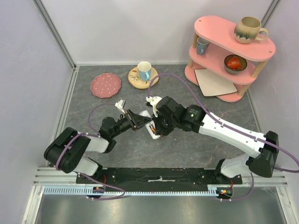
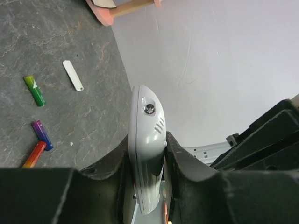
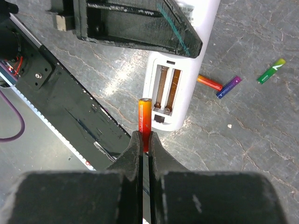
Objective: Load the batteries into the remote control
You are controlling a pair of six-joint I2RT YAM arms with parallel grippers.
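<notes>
The white remote [image 3: 186, 79] is tilted, its back towards the right wrist view, with both battery slots [image 3: 167, 91] empty. My left gripper is shut on the remote; one of its dark fingers [image 3: 140, 28] crosses the remote's upper part. Between the tips of my right gripper, an orange-red battery [image 3: 145, 116] is pinched and points towards the lower end of the open compartment, apparently in front of it. On the table lie an orange battery [image 3: 210, 82], a purple battery [image 3: 229, 87] and a green battery [image 3: 271, 71]. Whether battery and remote touch is unclear.
A small white strip [image 2: 73, 75], perhaps the battery cover, rests on the table. Behind are a pink plate [image 1: 105, 85], a blue mug [image 1: 144, 71] on a round board and a pink shelf [image 1: 219, 32]. Grey table [image 1: 205, 151] is clear at front right.
</notes>
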